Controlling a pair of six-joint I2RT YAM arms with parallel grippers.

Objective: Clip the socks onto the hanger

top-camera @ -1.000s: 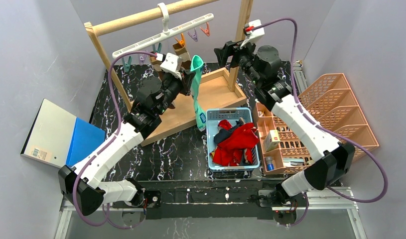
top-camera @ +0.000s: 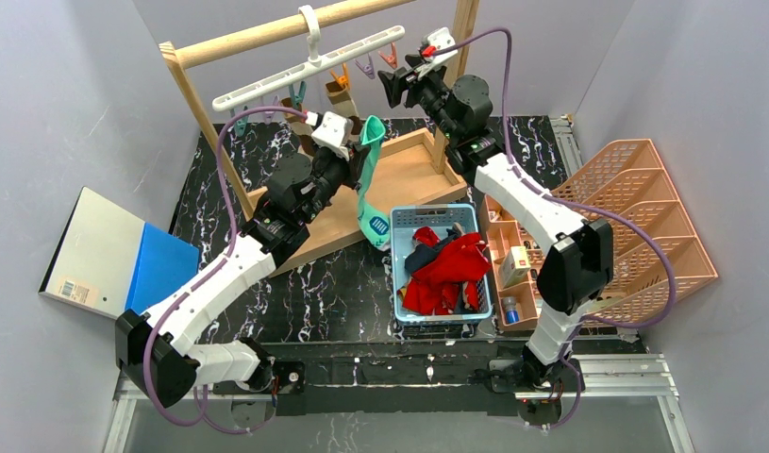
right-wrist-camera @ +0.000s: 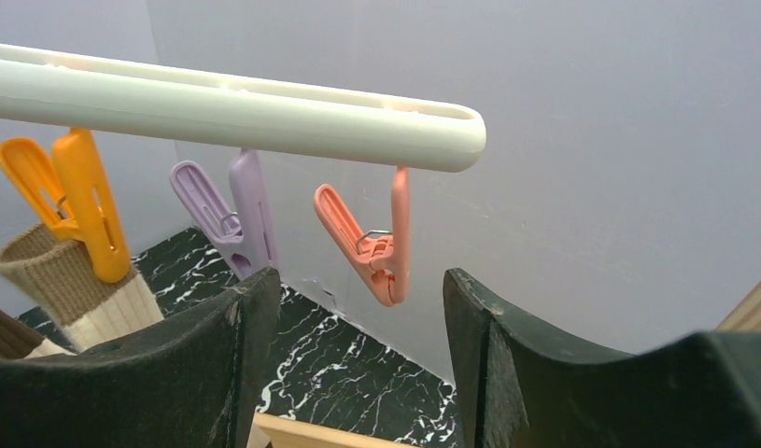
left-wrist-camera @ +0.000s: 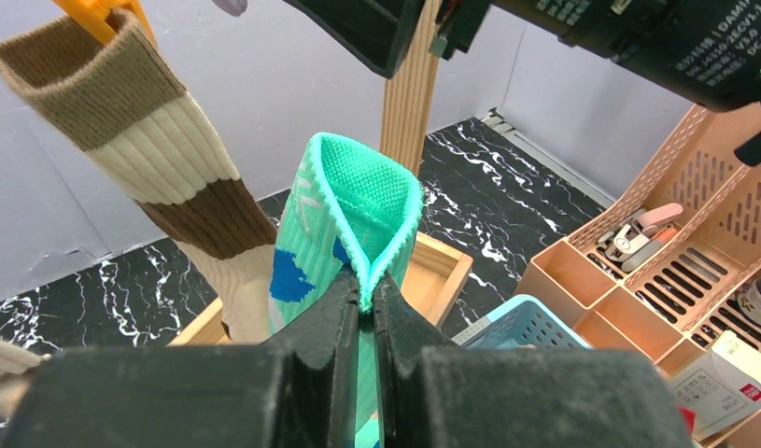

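Observation:
A mint sock [left-wrist-camera: 302, 233] hangs upright, its cuff open and one edge pinched in my left gripper, below the white hanger [top-camera: 267, 75]. Brown-and-cream socks [left-wrist-camera: 190, 187] hang from the orange clip [right-wrist-camera: 101, 215] and others along the hanger. Toward the bar's end are a lilac clip [right-wrist-camera: 250, 215] and a salmon clip [right-wrist-camera: 390, 261] with nothing in them. My right gripper stands open below the salmon clip, its fingers apart either side of it in the wrist view.
A blue basket [top-camera: 399, 274] with red and dark socks stands below. An orange organizer [top-camera: 677, 245] fills the right. The wooden rack post [left-wrist-camera: 400, 112] stands behind the right gripper, over a wooden tray [top-camera: 333, 245].
The right arm has moved left and toward the back, toward the salmon clip at the hanger's end. The left gripper with the mint sock has shifted very slightly.

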